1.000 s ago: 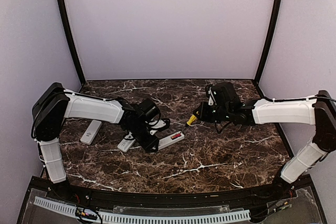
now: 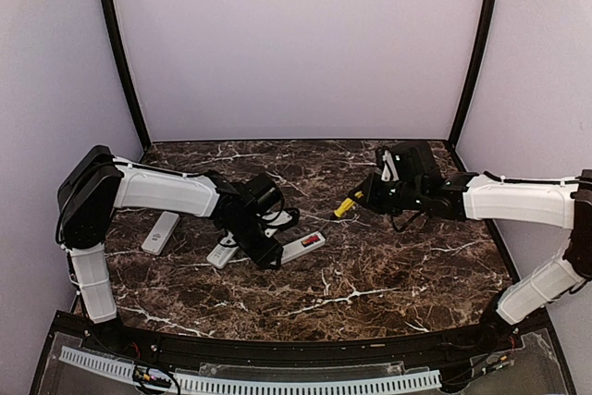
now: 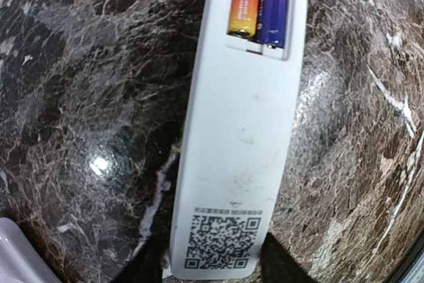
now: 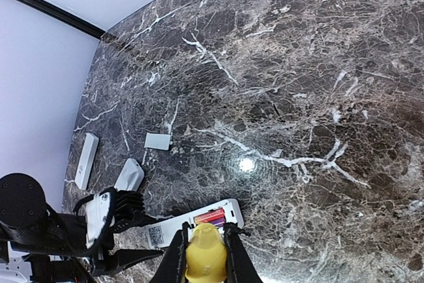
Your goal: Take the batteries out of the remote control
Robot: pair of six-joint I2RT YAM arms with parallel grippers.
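Observation:
The white remote control (image 3: 232, 117) lies on the marble table, back up, with its battery bay uncovered. Side by side in the bay are a red-and-yellow battery (image 3: 245, 1) and a purple battery (image 3: 272, 4). Around the coded end of the remote stands my left gripper, its fingers (image 4: 126, 256) spread on either side. My right gripper (image 2: 359, 194) is shut on the yellow handle of a tool (image 2: 345, 207), up and to the right of the remote. The handle (image 4: 206, 256) fills its fingers in the right wrist view; the tool's tip is hidden there.
A small white plate-like piece (image 4: 158, 141) lies flat behind the remote. Two more white remotes, one at the far left (image 2: 161, 232) and one beside the left gripper (image 2: 222, 253), rest on the table. The right and front of the table are clear.
The right gripper has drawn the yellow tool up and away from the remote's battery end, to the right. The left gripper's fingers have spread a little. The remote stays in place.

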